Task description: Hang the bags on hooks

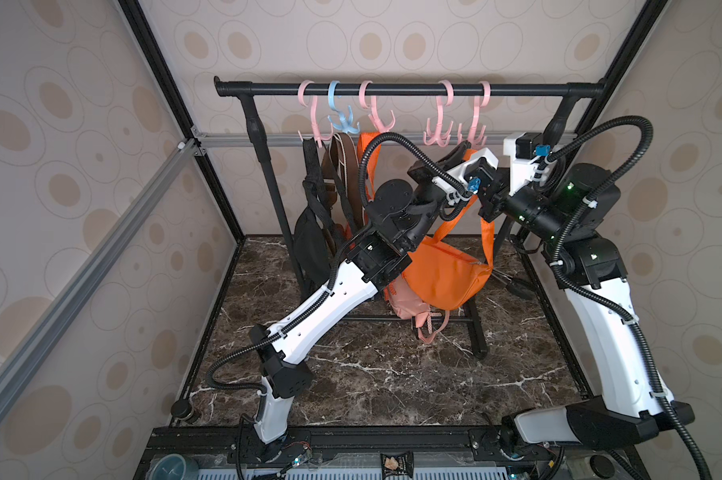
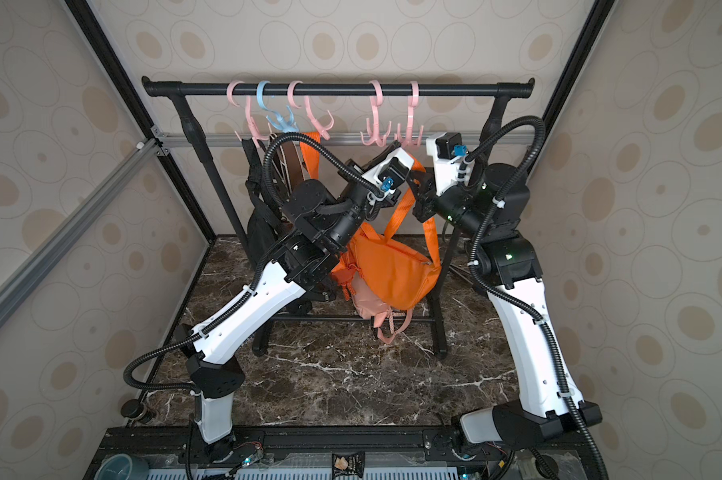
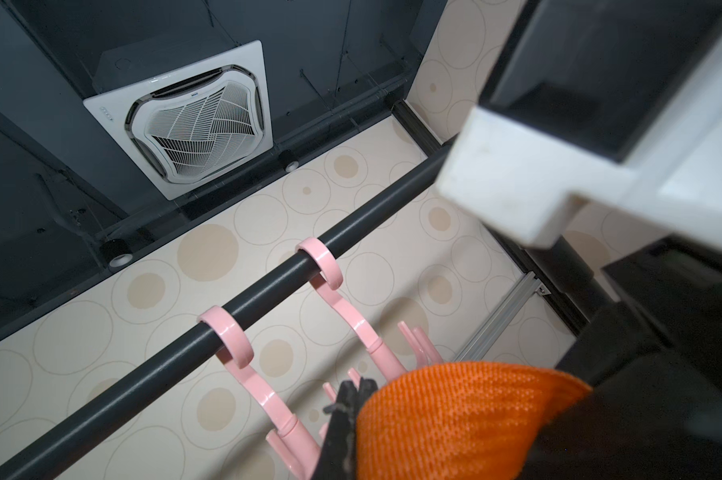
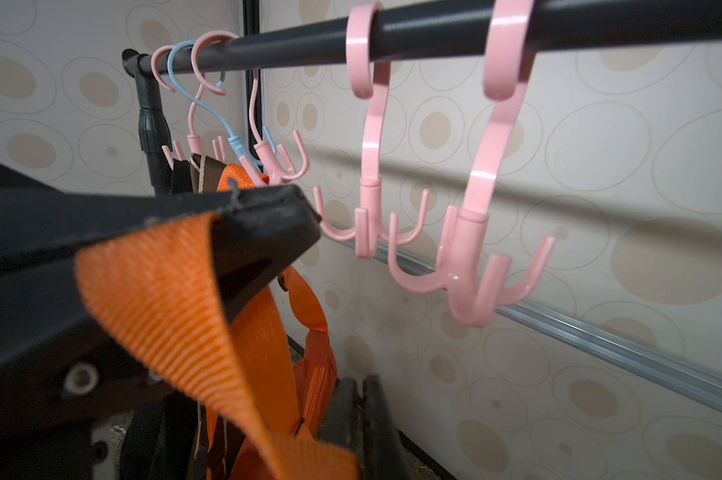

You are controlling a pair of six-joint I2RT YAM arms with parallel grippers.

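Observation:
An orange bag (image 1: pixel 445 276) (image 2: pixel 393 268) hangs in front of the right half of the rack, below my two grippers, which meet under the right-hand pink hooks. My left gripper (image 1: pixel 469 160) is raised toward those hooks; its strap (image 3: pixel 457 408) (image 4: pixel 153 304) loops over its black finger just below a pink hook (image 4: pixel 473 272) and its neighbour (image 4: pixel 369 224). Whether the strap is pinched or only draped is unclear. My right gripper is shut on the hanging strap.
The rail (image 1: pixel 497 89) carries pink hooks and a blue hook (image 1: pixel 341 116). Dark, brown and orange bags hang at the left, a pink bag (image 1: pixel 405 300) behind the orange one. The marble floor (image 1: pixel 361 376) in front is clear.

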